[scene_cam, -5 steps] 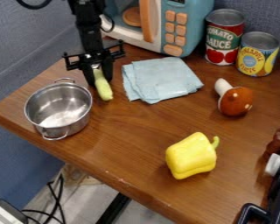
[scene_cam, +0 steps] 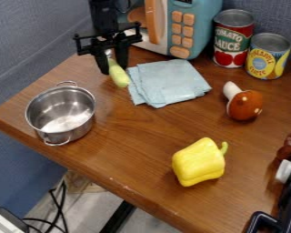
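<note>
My black gripper [scene_cam: 109, 60] is at the back left of the wooden table, over a long pale yellow-green vegetable [scene_cam: 117, 75] that points toward the front, its upper end between or behind the fingers. Whether the fingers are closed on it I cannot tell. A light blue folded cloth [scene_cam: 166, 85] lies just right of it, and a steel pot [scene_cam: 62, 114] stands nearer the front left.
A toy microwave [scene_cam: 185, 27], a tomato sauce can [scene_cam: 232, 41] and a yellow can [scene_cam: 267, 56] stand at the back. A mushroom [scene_cam: 243, 104], a yellow pepper [scene_cam: 198, 162] and dark items [scene_cam: 282, 191] occupy the right. The centre is clear.
The gripper and the long vegetable have moved toward the back, the vegetable's lower end shifting up the view and slightly right.
</note>
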